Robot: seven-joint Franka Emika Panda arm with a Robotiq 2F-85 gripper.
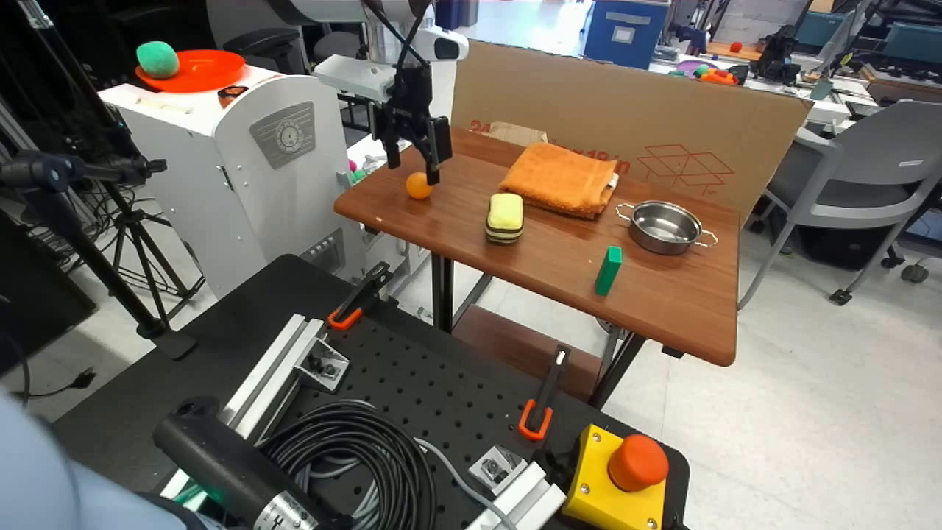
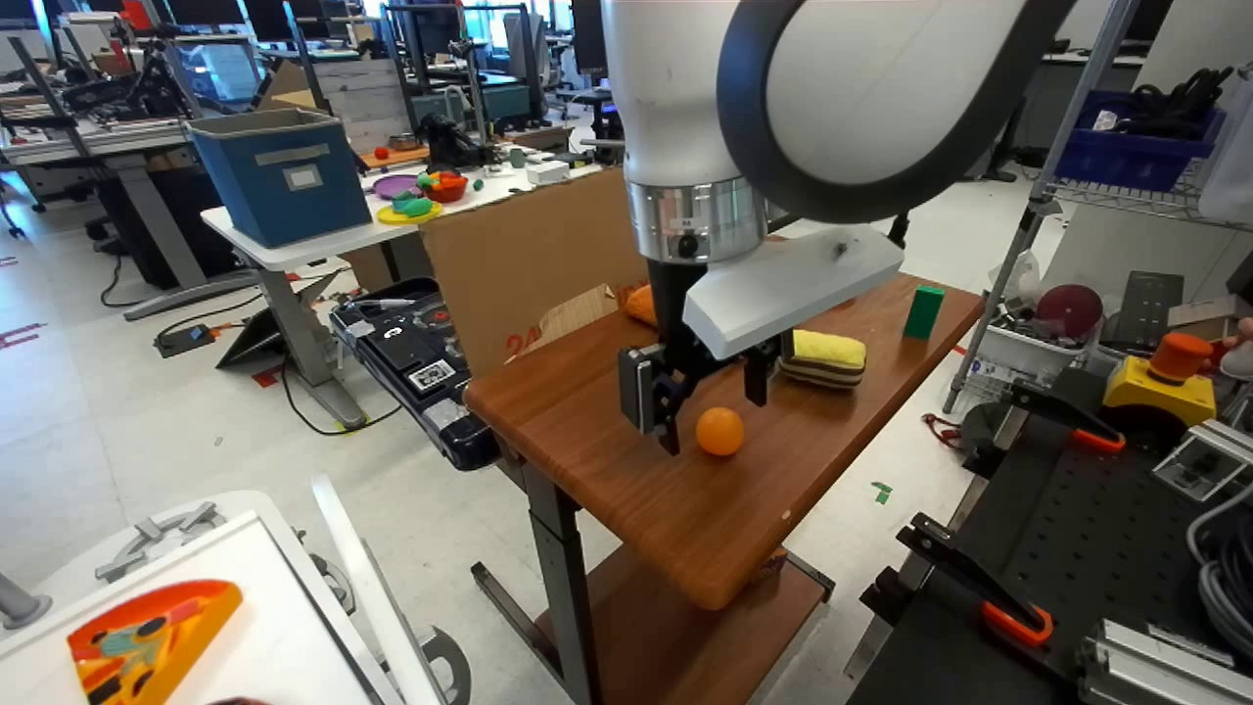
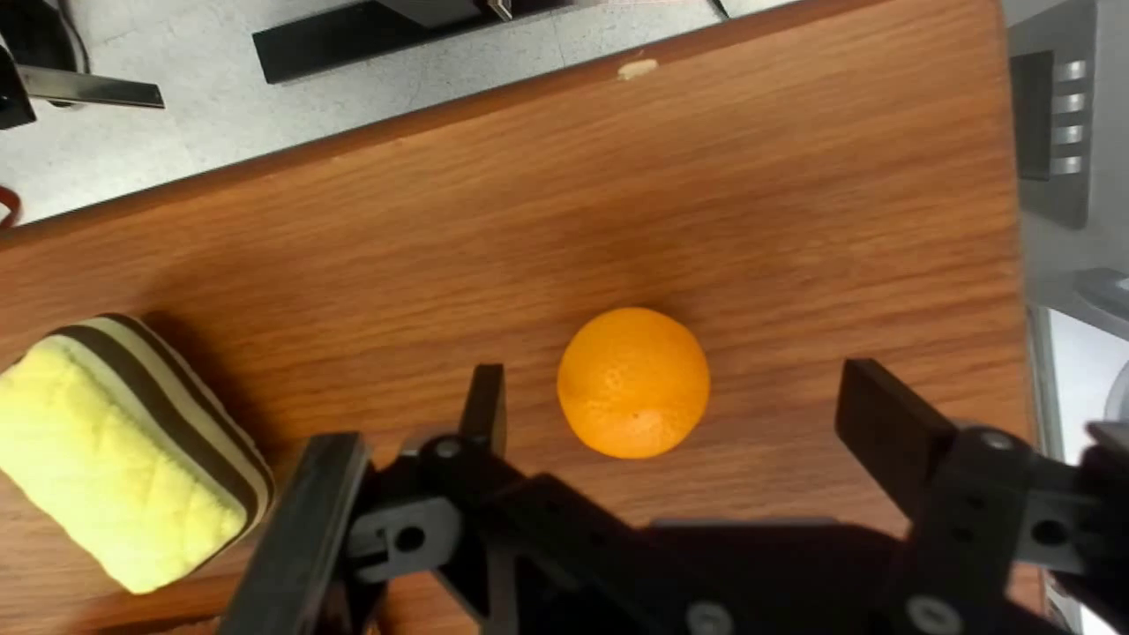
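An orange ball (image 3: 634, 383), possibly an orange, rests on the brown wooden table (image 3: 497, 222) near its end. Over it stands my gripper, open, its two fingertips well apart on either side of the ball in the wrist view. Nothing is between the pads in contact. From the first exterior view the gripper (image 1: 412, 168) hangs just above and behind the ball (image 1: 419, 185). In the second exterior view the ball (image 2: 719, 431) shows in full below the fingers (image 2: 759, 374).
A yellow striped sponge-like block (image 1: 505, 218) sits beside the gripper. Farther along are a folded orange towel (image 1: 558, 178), a steel pot (image 1: 664, 227) and a green block (image 1: 608, 270). Cardboard (image 1: 609, 115) walls the back edge. Bare tabletop surrounds the ball.
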